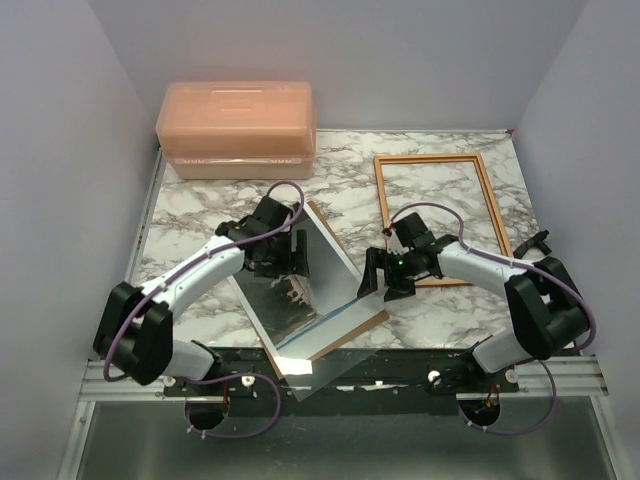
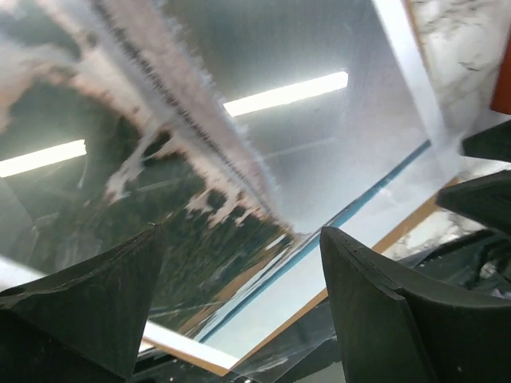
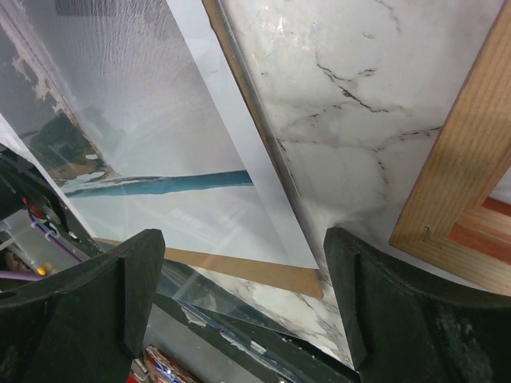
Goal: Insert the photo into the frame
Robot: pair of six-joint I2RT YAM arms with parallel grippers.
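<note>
The photo (image 1: 338,322), a large print with white borders, lies slanted left of centre on a brown backing board (image 1: 357,336). To its right the empty wooden frame (image 1: 430,158) rests flat; one corner of this frame (image 3: 451,152) shows in the right wrist view. My left gripper (image 1: 287,268) is open over the middle of the photo, nothing between its fingers. My right gripper (image 1: 384,287) stands open near the photo's right front corner. In the right wrist view, that corner of the photo (image 3: 192,223) appears between and beyond the open fingers; contact cannot be told.
A clear sheet (image 1: 325,375) juts from beneath the board's front corner over the table's front edge. An orange translucent box (image 1: 235,125) occupies the back left. Bare marble tabletop (image 1: 345,165) shows between box and frame, and inside the frame.
</note>
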